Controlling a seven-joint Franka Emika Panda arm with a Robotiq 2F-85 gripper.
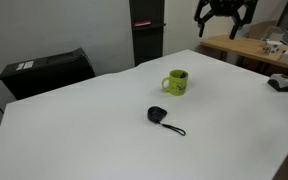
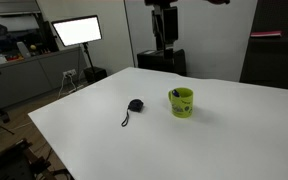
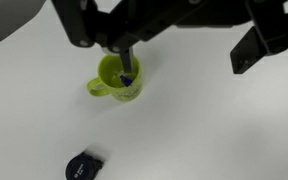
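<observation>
A yellow-green mug (image 1: 178, 87) stands upright on the white table, its handle towards the left in exterior view 1. A dark blue item (image 2: 176, 94) shows inside it at the rim; most of that item is hidden. In the wrist view the mug (image 3: 96, 88) lies below the left finger, which covers part of its opening. My gripper (image 1: 218, 34) hangs open well above the table, fingers pointing down and apart, with nothing between them. A small black round-cornered device (image 1: 157, 114) with a wrist strap lies flat, nearer the front than the mug.
The white table (image 1: 74, 135) is bare around the mug and the black device. A black case (image 1: 46, 74) sits at the table's back left edge. At the far right is a white-and-black device (image 1: 283, 83). Behind the table stands a wooden bench (image 1: 246, 47) with clutter.
</observation>
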